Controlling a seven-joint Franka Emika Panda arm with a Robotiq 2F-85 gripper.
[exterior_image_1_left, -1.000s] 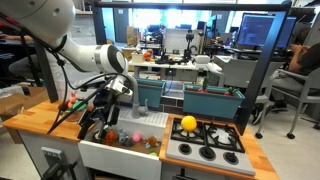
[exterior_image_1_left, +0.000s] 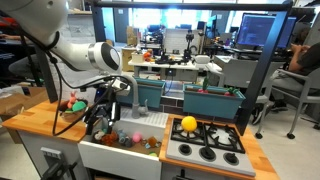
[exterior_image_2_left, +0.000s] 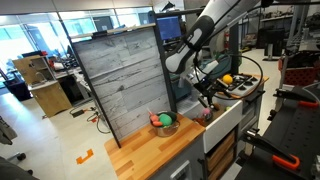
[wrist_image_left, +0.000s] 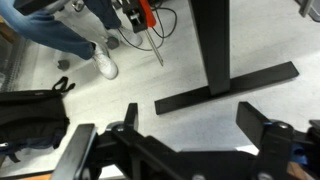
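Note:
My gripper stands open in the wrist view. Its two black fingers are wide apart at the bottom left and bottom right, with the grey floor (wrist_image_left: 180, 135) and part of a black stand's base showing between them. In exterior view 1 the white arm (exterior_image_1_left: 92, 55) bends down over the left part of the counter, its black wrist and cables near an open white drawer (exterior_image_1_left: 125, 163). Several colourful soft items (exterior_image_1_left: 137, 138) lie in or behind that drawer. The fingertips are hard to make out in both exterior views.
Right of the drawer, a yellow ball (exterior_image_1_left: 189, 124) rests by a stove (exterior_image_1_left: 208, 145). A pot (exterior_image_2_left: 167, 124) with colourful items stands on the wooden counter (exterior_image_2_left: 150, 150). The wrist view shows a black stand (wrist_image_left: 228, 90) and a person's shoe (wrist_image_left: 105, 62).
The arm has shifted slightly near its wrist over the last second. The drawer, the yellow ball and the counter items look the same.

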